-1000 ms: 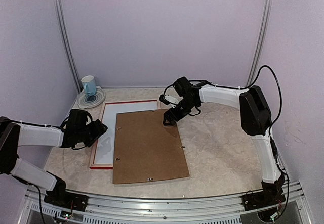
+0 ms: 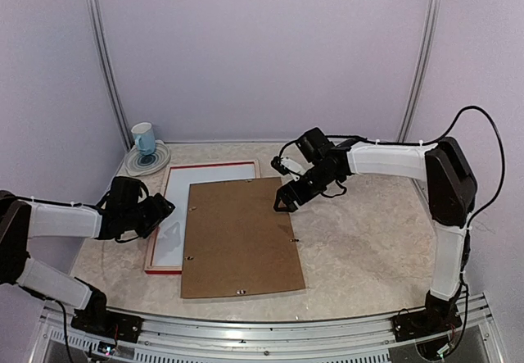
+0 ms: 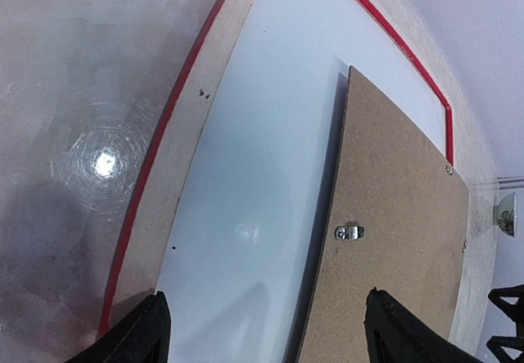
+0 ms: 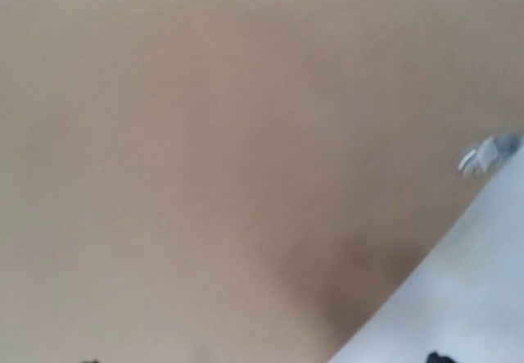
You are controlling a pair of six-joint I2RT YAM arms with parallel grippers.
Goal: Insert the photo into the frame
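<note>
The red-edged frame (image 2: pixel 153 252), with a white surface (image 2: pixel 170 244) inside, lies on the left of the table. A brown backing board (image 2: pixel 237 248) with small metal clips covers its right part and reaches past its front and right edges. I cannot make out a separate photo. At the frame's left side, my left gripper (image 2: pixel 166 207) is open; in the left wrist view its fingers (image 3: pixel 143 334) stand wide apart with nothing gripped. My right gripper (image 2: pixel 282 202) is over the board's far right edge. Its fingertips barely show in the blurred right wrist view, far apart, above the board (image 4: pixel 205 174).
Behind the frame, a light blue mug (image 2: pixel 143 138) stands on a stack of plates (image 2: pixel 148 163) in the back left corner. To the right of the board the table (image 2: pixel 368 240) is clear except for a bowl in the back right corner. The board's front edge lies near the table's front rail (image 2: pixel 246 323).
My right arm has shifted right and slightly down in the view, toward the board's right edge. The board's front edge has moved very slightly to the left. My left arm looks still.
</note>
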